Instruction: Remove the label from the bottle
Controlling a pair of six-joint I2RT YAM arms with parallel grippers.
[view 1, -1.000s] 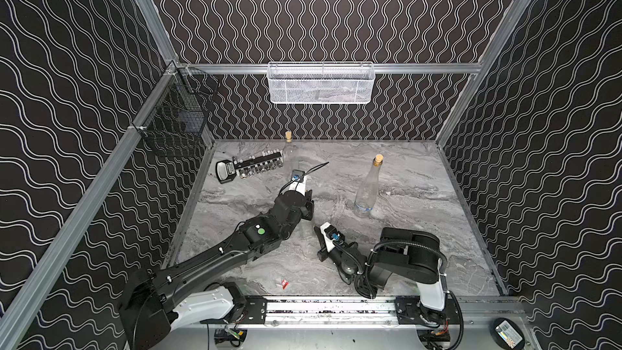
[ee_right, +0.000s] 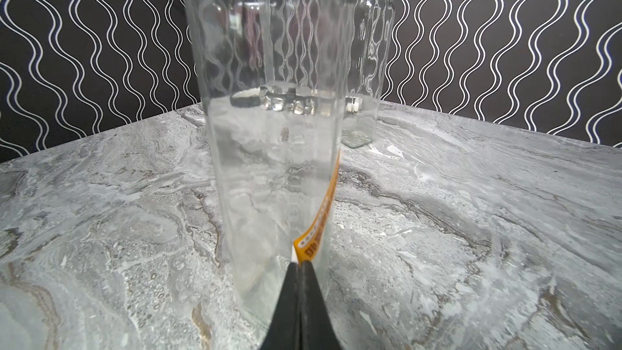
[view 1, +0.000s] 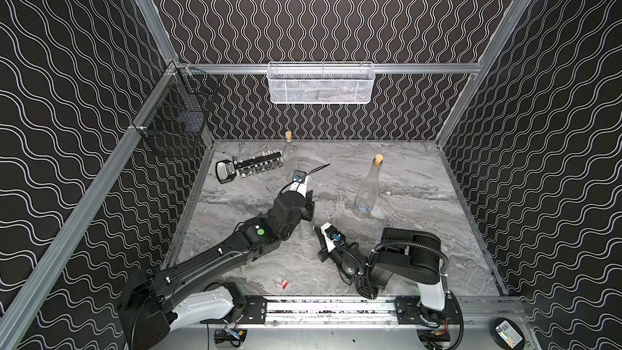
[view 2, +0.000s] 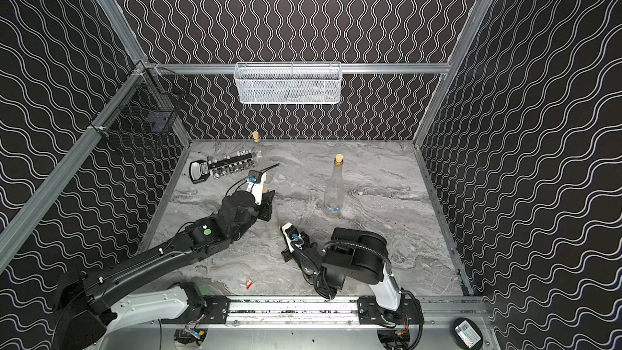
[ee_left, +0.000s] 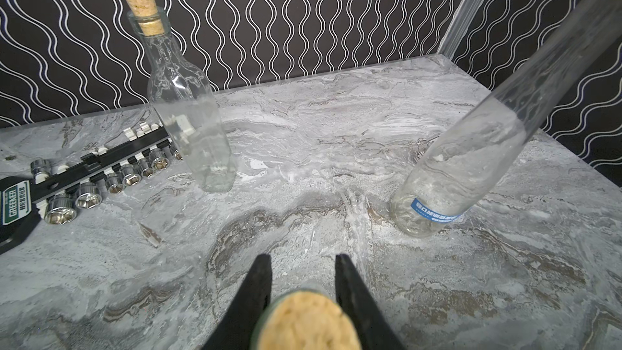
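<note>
A clear glass bottle [ee_right: 259, 175] fills the left middle of the right wrist view, standing on the table. My left gripper is shut around its top, where the cork [ee_left: 307, 324] shows between the fingers. On the bottle's right side is an orange label [ee_right: 318, 223]; its lower corner curls off the glass. My right gripper is shut, its fingertips at that loose corner. Whether the corner is pinched between them or lies just behind cannot be made out. From above, the arms hide most of this bottle.
Another corked bottle with a blue label [ee_left: 434, 210] stands to the right. A plain corked bottle [ee_left: 191, 110] stands farther back, beside a socket set [ee_left: 97, 175]. A small red scrap [view 1: 284, 282] lies near the front rail. Right of the blue-labelled bottle the table is open.
Both arms look almost unmoved over the last second. No clear shift of the bottles shows from above.
</note>
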